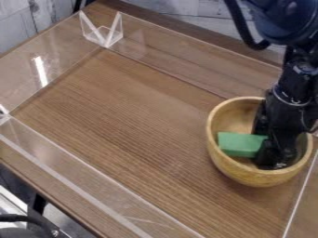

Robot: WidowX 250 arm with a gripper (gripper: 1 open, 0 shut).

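Observation:
A wooden bowl (243,171) sits at the right of the table, holding a green block (236,144). My black gripper (267,144) reaches down into the bowl from the upper right, at the block's right end. It appears shut on the block, though its fingertips are hard to make out against the dark arm.
A small clear plastic object (103,31) stands at the back left. The left and middle of the wooden table are otherwise bare. A pale wall runs along the back, and black cables lie at the lower left.

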